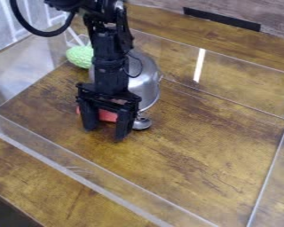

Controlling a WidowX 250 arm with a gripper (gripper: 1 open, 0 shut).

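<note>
The black robot gripper (109, 117) is low over the wooden surface, open, its fingers around a red object (95, 114) that is mostly hidden behind it. Whether it touches the object I cannot tell. A shiny metal spoon-like object (139, 123) lies just right of the gripper. A silver bowl or lid (145, 75) sits behind the arm, partly hidden by it.
A pale green object (78, 56) lies at the back left. The wooden tabletop (209, 146) is clear to the right and in front. Clear edges or panels run along the left and right.
</note>
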